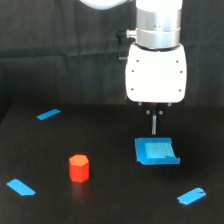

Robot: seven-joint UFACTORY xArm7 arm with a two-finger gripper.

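Observation:
My gripper (154, 128) points straight down beneath the white hand, just above and behind the far edge of a blue square tray (141, 152). Its fingers show as one narrow grey strip, so whether they are open or shut is hard to make out, and no object is visible at their tips. Inside the tray is a lighter blue patch (158, 150). To the left, well apart from the gripper, a red block (79, 168) with a six-sided top stands upright on the dark table.
Blue tape strips mark the table: one at back left (48, 114), one at front left (20, 187) and one at front right (191, 196). Between the block and the tray the black surface is bare. A dark curtain (60, 70) hangs behind.

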